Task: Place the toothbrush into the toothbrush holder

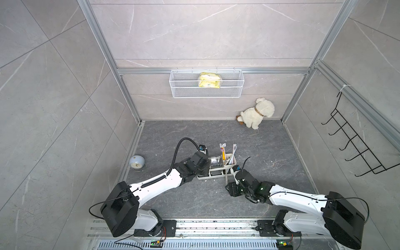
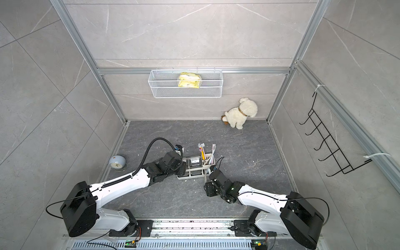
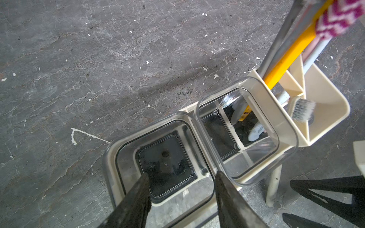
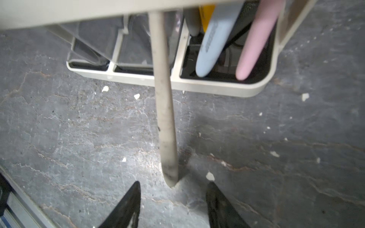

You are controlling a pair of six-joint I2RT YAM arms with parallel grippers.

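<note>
A cream-white toothbrush (image 4: 165, 114) slants outside the front of the cream holder (image 4: 216, 88). In the left wrist view its bristled head (image 3: 303, 109) rests at the holder's upper rim, and the handle's end shows lower down. My right gripper is open. The handle's lower end appears between its fingertips with gaps on both sides. My left gripper is part open at the holder's left side, by a clear cup (image 3: 161, 163). Whether its fingers touch the cup is unclear.
Yellow (image 3: 292, 55), blue (image 4: 218, 41) and pink (image 4: 256, 41) brushes stand in the holder's right part. Another clear cup (image 3: 247, 129) sits beside them. A plush dog (image 1: 255, 114) is at the back right, a white round object (image 1: 136, 162) at left. The rear table is clear except for the plush dog.
</note>
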